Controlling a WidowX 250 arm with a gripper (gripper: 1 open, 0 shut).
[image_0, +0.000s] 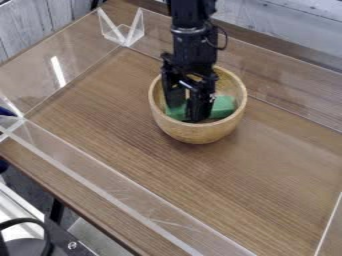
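Observation:
A round wooden bowl (195, 128) stands on the wooden table (120, 190) right of centre at the back. A green block lies inside it. My black gripper (187, 100) reaches down from the top into the bowl, over the green block, hiding part of it. Its fingers are dark against the green block, and whether anything is between them is hard to tell.
A clear plastic container (122, 28) sits at the back left. A black cable (34, 232) lies at the lower left corner. The front and right of the table are clear.

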